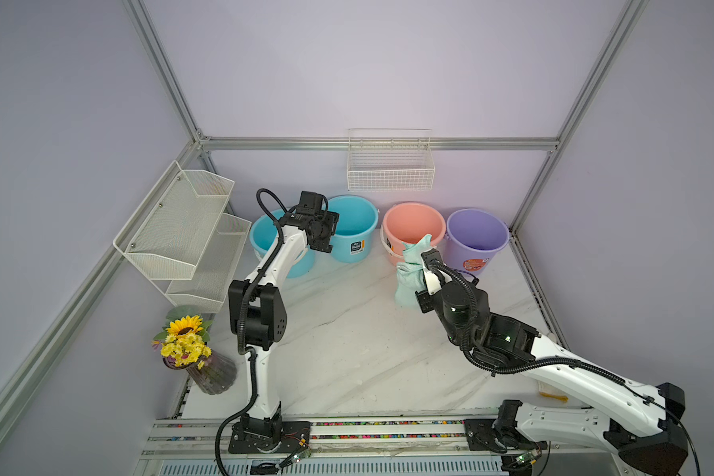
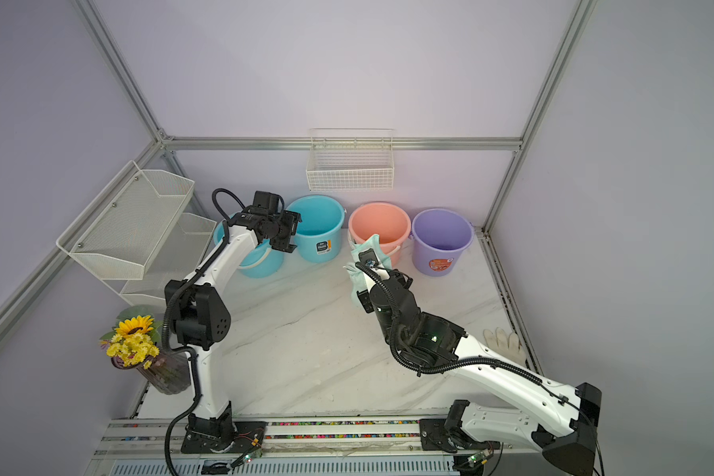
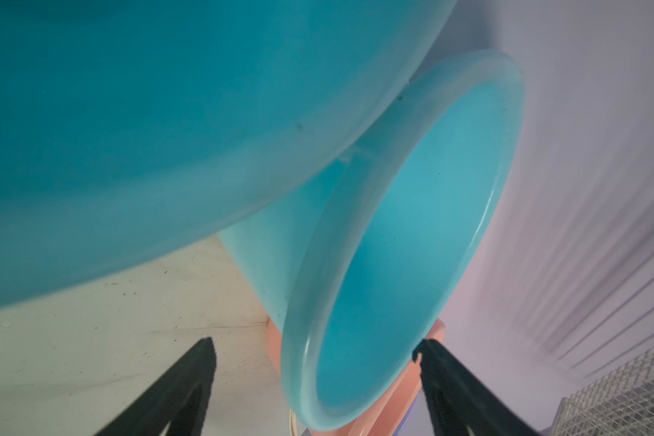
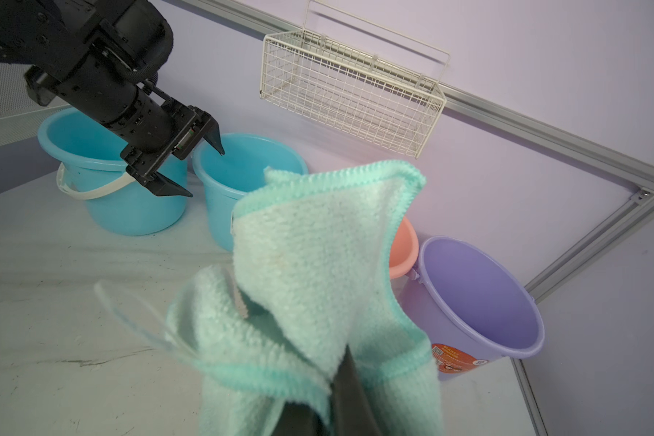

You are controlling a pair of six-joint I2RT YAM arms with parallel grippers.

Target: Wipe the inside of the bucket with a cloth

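Observation:
Pinched in my right gripper, which is shut, a pale mint cloth (image 4: 319, 247) hangs in front of the pink bucket (image 1: 414, 218). In the top left view that cloth (image 1: 408, 277) drapes beside the bucket's near side. My left gripper stands part open and empty between the two blue buckets. The leftmost blue bucket (image 1: 300, 266), partly covered by my left arm, has its white handle hanging down in front. The second blue bucket (image 1: 350, 215) is just past my left fingertips, its opening tilted toward the wall in the left wrist view.
A purple bucket (image 1: 476, 230) stands right of the pink one. White wire shelves (image 1: 182, 214) hang on the left wall, above a flower vase (image 1: 212, 373). A wire basket (image 1: 390, 166) hangs on the back rail. The marble tabletop (image 1: 349, 341) in front is clear.

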